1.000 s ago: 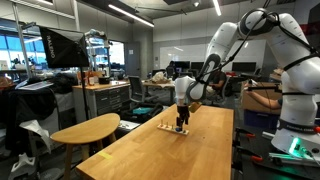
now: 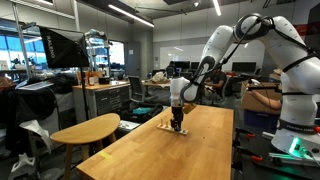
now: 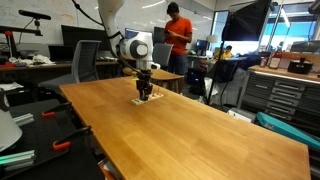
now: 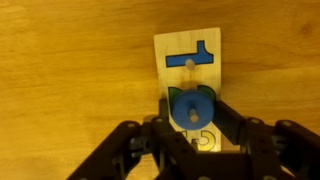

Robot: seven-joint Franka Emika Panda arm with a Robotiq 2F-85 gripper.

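In the wrist view a narrow pale wooden board (image 4: 205, 69) lies on the table, bearing a blue number 1 (image 4: 193, 59) with a small knob below it. Further down the board a round blue disc (image 4: 193, 110) covers most of a green shape. My gripper is directly over the board, its dark fingers apart on either side of the disc. Whether they press on its edge cannot be made out. From the side, the gripper (image 3: 146, 90) is low, close to the board (image 3: 151, 98).
The wooden tabletop (image 3: 200, 135) is broad and clear around the board. A round wooden table (image 2: 85, 130) stands to the left in exterior view 1. A person in a red shirt (image 3: 179, 30) stands behind the table.
The arm has shifted slightly, while the gripper remains low over the board. At this size, no change in the board or disc can be made out.
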